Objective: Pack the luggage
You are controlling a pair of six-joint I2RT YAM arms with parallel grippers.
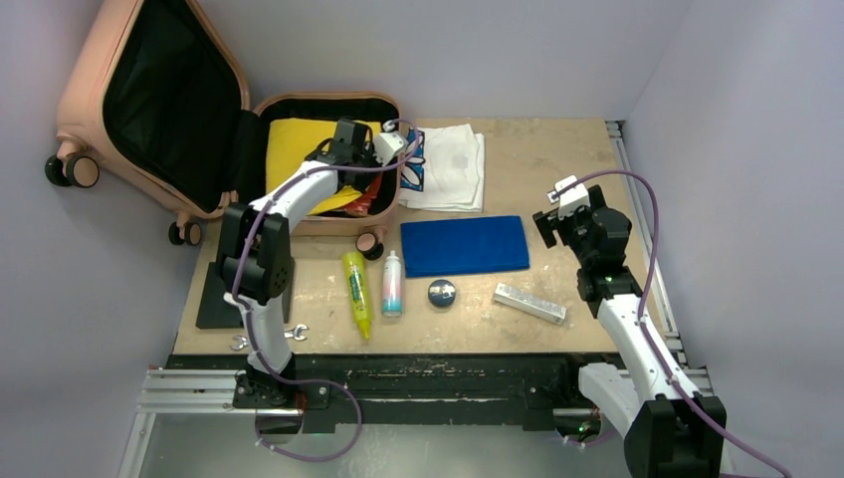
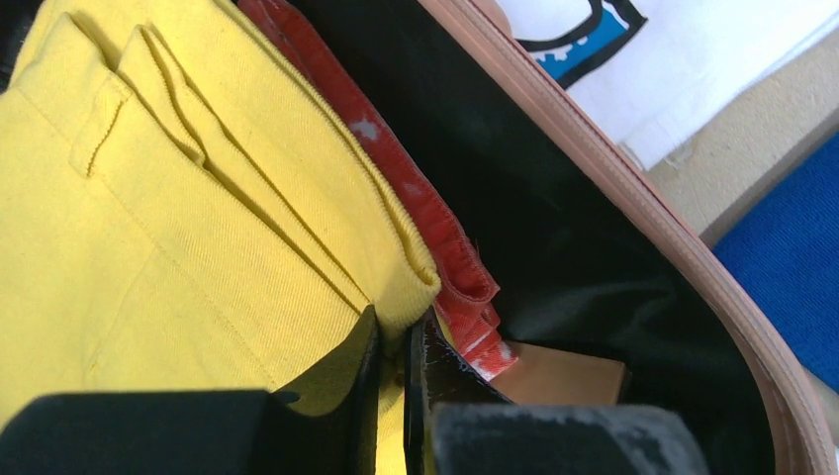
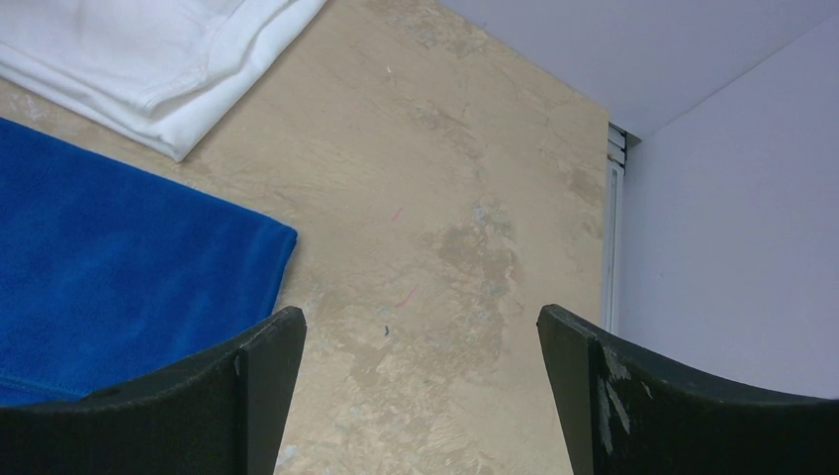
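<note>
An open pink suitcase (image 1: 329,227) holds a folded yellow cloth (image 2: 188,237), with a red cloth (image 2: 406,188) under its right side. My left gripper is inside the suitcase, shut on the yellow cloth's folded edge. My right gripper stands open over bare table at the right, beside a blue folded cloth (image 1: 465,245). A white cloth (image 1: 448,169) with a printed motif lies next to the suitcase. A yellow bottle (image 1: 356,294), a spray can (image 1: 392,289), a round tin (image 1: 441,293) and a silver bar (image 1: 529,303) lie along the front.
A dark flat item (image 1: 217,299) and a wrench (image 1: 298,332) lie front left, partly behind my left arm. The suitcase lid (image 1: 164,110) leans open at the back left. The table's right part (image 1: 537,159) is clear. Walls border the back and right.
</note>
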